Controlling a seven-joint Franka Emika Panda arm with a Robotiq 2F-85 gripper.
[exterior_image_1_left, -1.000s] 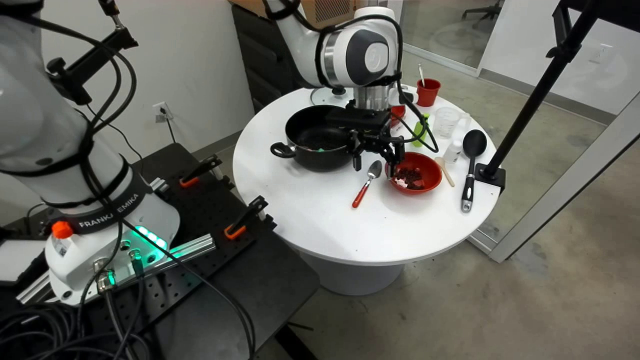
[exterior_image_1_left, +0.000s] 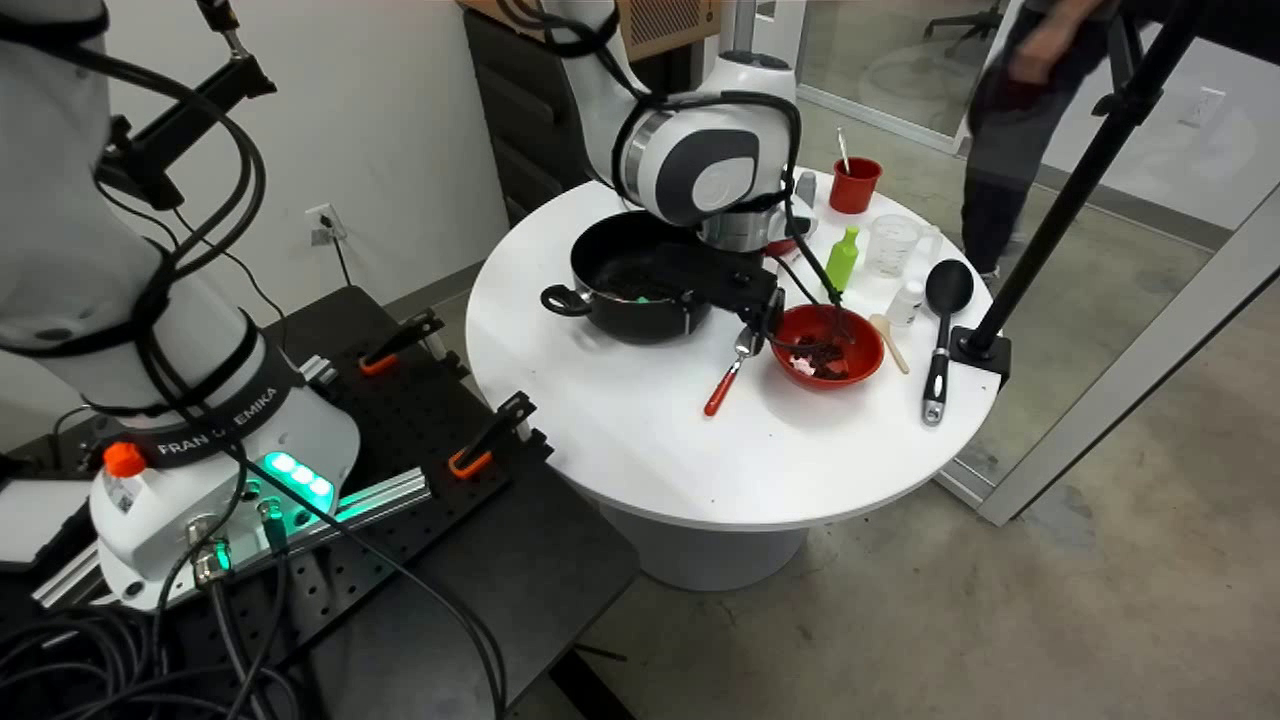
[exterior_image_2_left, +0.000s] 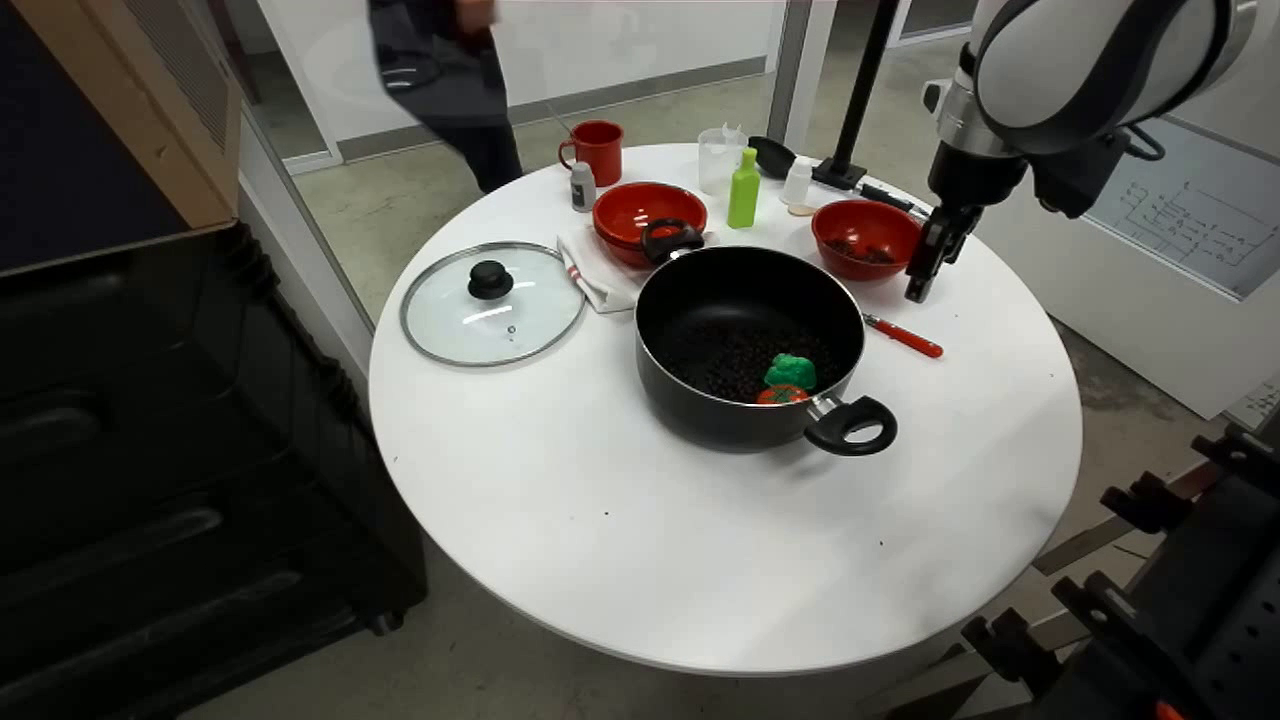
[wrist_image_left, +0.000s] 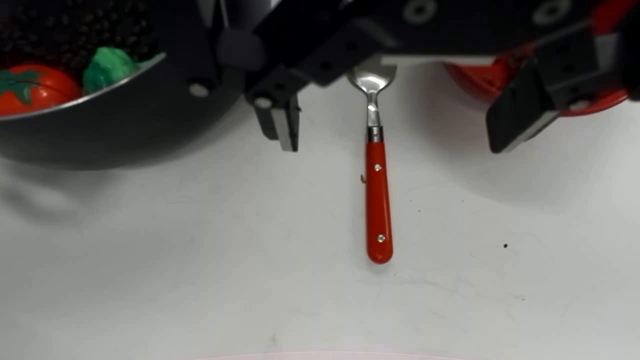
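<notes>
My gripper is open, its fingers (wrist_image_left: 279, 123) spread wide with nothing between them. Below it, in the wrist view, a spoon with a red handle (wrist_image_left: 378, 198) lies flat on the white table, the handle between the two fingers in that view. Part of its metal bowl is covered by the gripper. To one side stands a black pot (exterior_image_2_left: 750, 414) holding dark beans, a green piece (exterior_image_2_left: 791, 372) and a tomato (exterior_image_2_left: 782, 394). On the other side is a red bowl (exterior_image_2_left: 866, 228) with dark bits inside, close to the gripper in exterior view 2.
A glass lid (exterior_image_2_left: 493, 330), stacked red bowls (exterior_image_2_left: 649, 212) on a cloth, a green bottle (exterior_image_1_left: 842, 259), a red mug (exterior_image_1_left: 854, 188) and a black ladle (exterior_image_1_left: 948, 288) stand or lie around. The table's near side is bare. A person stands behind the table.
My arm has moved lower and the gripper has turned, now covering the spoon's head in exterior view 1. A person has come into view at the back. The spoon lies where it was.
</notes>
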